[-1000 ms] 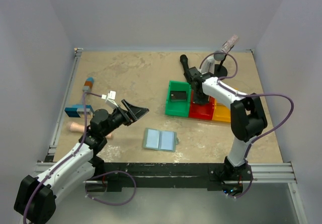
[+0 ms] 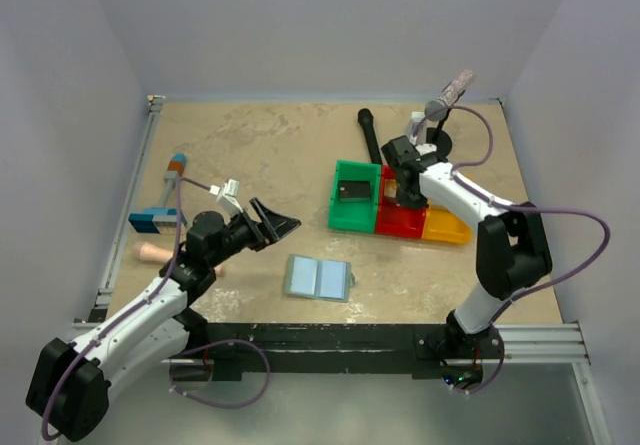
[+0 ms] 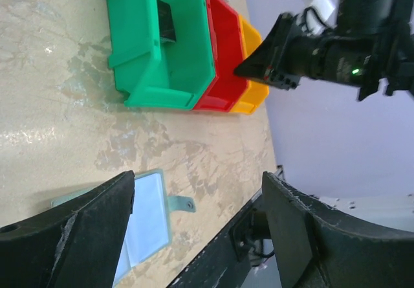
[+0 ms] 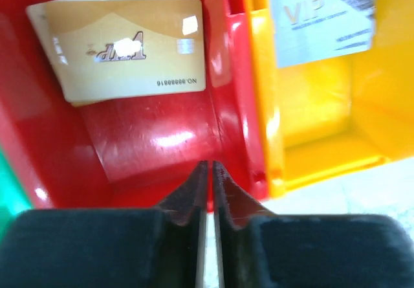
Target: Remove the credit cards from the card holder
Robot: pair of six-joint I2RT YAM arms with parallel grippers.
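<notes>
An open card holder [image 2: 319, 277], with pale pages and a grey-blue border, lies flat near the table's front; part of it shows in the left wrist view between my fingers. My left gripper [image 2: 278, 223] is part open above and to the left of it, nothing between its fingers. Over the red bin [image 2: 400, 225], my right gripper is shut, with no card between its fingertips. Gold cards [image 4: 126, 52] lie in the red bin, overlapping a paler one. A bluish VIP card [image 4: 323, 19] rests in the yellow bin [image 4: 317, 110].
The green bin [image 2: 353, 222] holds a dark object [image 2: 354, 190]. Behind the bins lie a black microphone [image 2: 369, 135] and a lamp-like stand [image 2: 439, 140]. A paint brush [image 2: 172, 185] sits at far left. Bare table lies between the card holder and bins.
My right arm has shifted slightly right, showing the red bin's middle differently. The left gripper has moved a little right and toward the front. The card holder has stayed put.
</notes>
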